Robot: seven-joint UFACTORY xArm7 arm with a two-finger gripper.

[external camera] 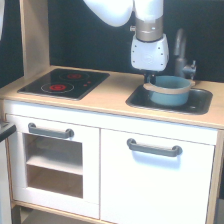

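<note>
A blue pot point(172, 98) with a light tan edge sits in the dark sink at the right of the counter. My gripper point(150, 77) points down from the white arm, its dark fingertips at the pot's left rim. Whether the fingers are closed on the rim or only beside it is too small to tell. Part of the pot's blue inside shows from this angle.
Behind the pot rises a grey faucet point(180, 48). The sink point(133, 98) is set into the wooden counter point(108, 92). A black stovetop point(68, 82) with red burner rings lies empty at the left. Below are an open-fronted oven point(55, 165) and a white cabinet door point(150, 180).
</note>
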